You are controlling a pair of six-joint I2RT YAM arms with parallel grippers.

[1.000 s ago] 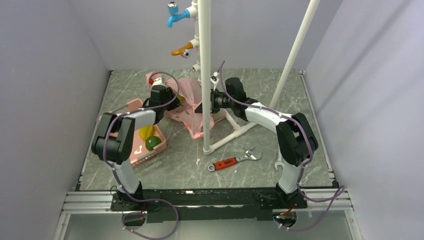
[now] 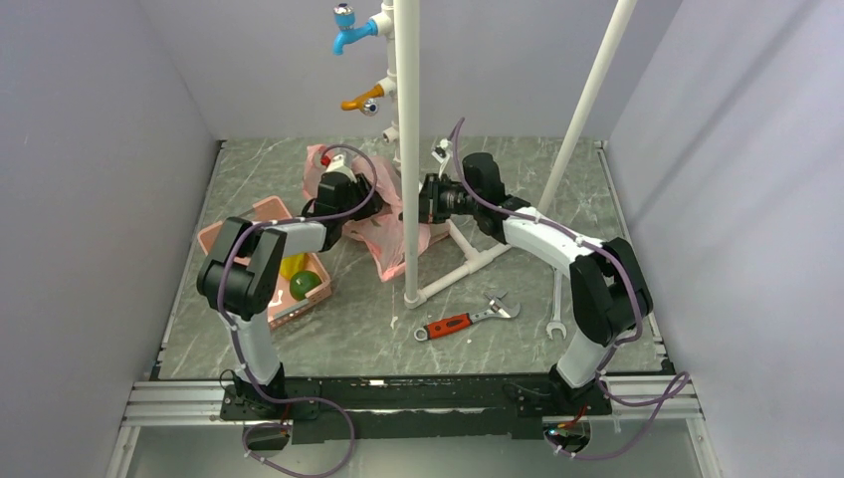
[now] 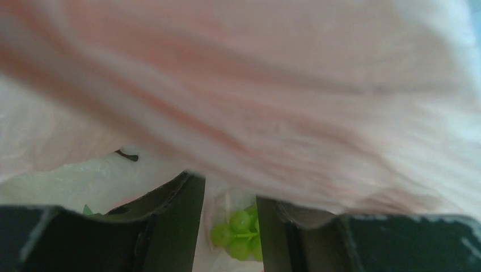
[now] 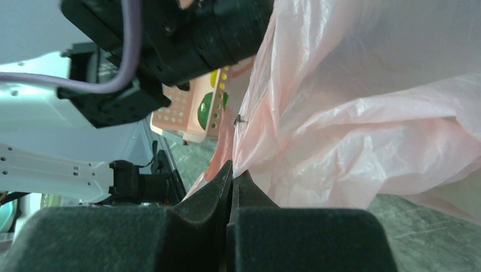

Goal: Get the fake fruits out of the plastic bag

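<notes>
The pink plastic bag (image 2: 382,241) lies crumpled behind the white post. My left gripper reaches inside it, with film hanging over the view. Its fingers stand a little apart; green grapes (image 3: 239,234) show in the gap, partly behind one finger, and whether they are gripped cannot be told. A dark stem (image 3: 127,155) pokes out left of the fingers, and a bit of green leaf (image 3: 87,210) shows lower down. In the right wrist view, my right gripper is shut on the bag's edge, the film gathered at its fingertips.
A pink basket (image 2: 320,266) at the left holds a yellow fruit (image 2: 292,266) and a green fruit (image 2: 305,285). White pipes (image 2: 411,179) rise between my arms. An orange-handled wrench (image 2: 450,326) and a spanner (image 2: 556,314) lie on the table's front right.
My left gripper has moved right, deeper into the bag. A yellow fruit seen beside it at the bag's mouth is now hidden. The right gripper has shifted slightly, still at the bag.
</notes>
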